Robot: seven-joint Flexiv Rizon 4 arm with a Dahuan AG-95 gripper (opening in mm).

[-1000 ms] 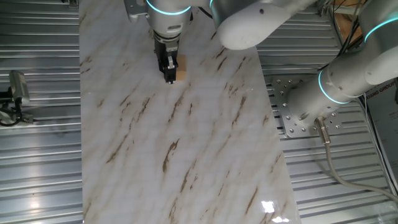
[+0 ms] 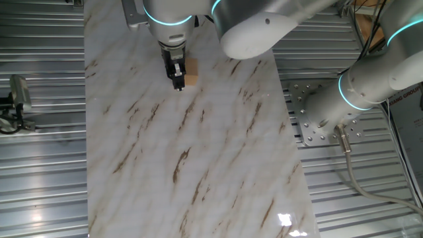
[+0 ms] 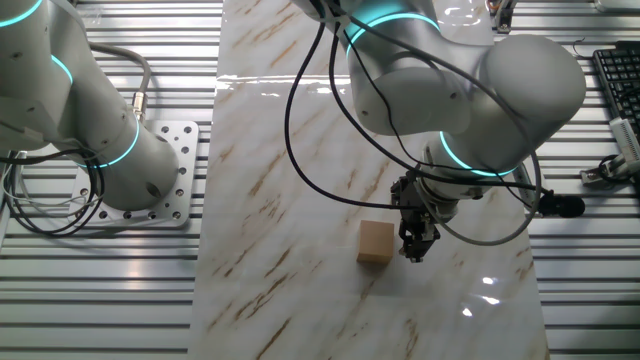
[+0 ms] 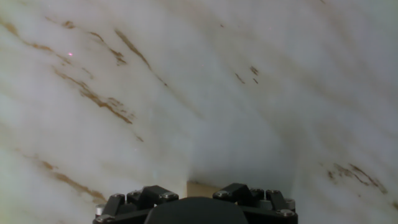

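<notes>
A small tan box rests on the marble-patterned table, partly behind my gripper in exterior view 1. Exterior view 2 shows the box on the left of my gripper, with a narrow strip of table appearing between them. My gripper points down, and its height above the table is hard to judge. In the wrist view the two black fingers stand apart at the bottom edge. Only a sliver of the box shows there, beyond the gap between them; most of it is hidden. Nothing appears gripped.
The marble-patterned tabletop is otherwise bare, with wide free room toward the front in exterior view 1. Slotted metal rails flank it. Loose black cables loop along the arm. A device stands off the left side.
The arm's wrist has shifted left in exterior view 1, while the fingertips moved only slightly left and more of the box shows. The box has stayed in place.
</notes>
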